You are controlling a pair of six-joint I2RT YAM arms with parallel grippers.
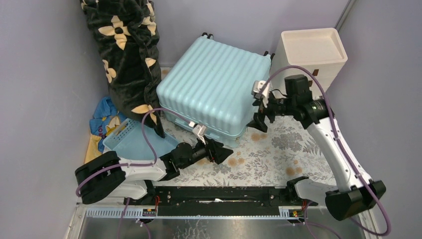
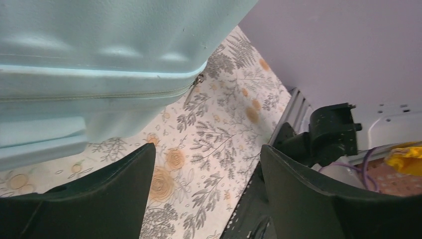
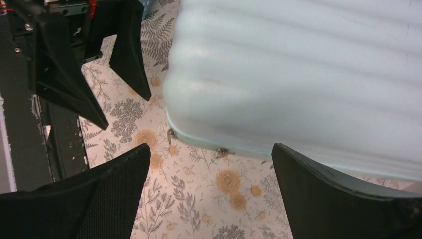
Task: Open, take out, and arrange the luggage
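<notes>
A closed light-blue ribbed suitcase (image 1: pixel 214 84) lies flat in the middle of the top view, its zipped front side toward me. My left gripper (image 1: pixel 219 154) stands open just in front of its front edge; in the left wrist view the zipper seam (image 2: pixel 94 98) and a small puller (image 2: pixel 200 78) at the corner show above the fingers. My right gripper (image 1: pixel 260 117) stands open beside the suitcase's right front corner, with nothing between its fingers; the right wrist view shows that rounded corner (image 3: pixel 209 99) and the floor below.
A white drawer unit (image 1: pixel 309 47) stands at the back right. A dark flowered blanket (image 1: pixel 119 55) and a blue basket (image 1: pixel 139 144) are at the left. Patterned floor (image 1: pixel 293 149) is clear in front and right of the suitcase.
</notes>
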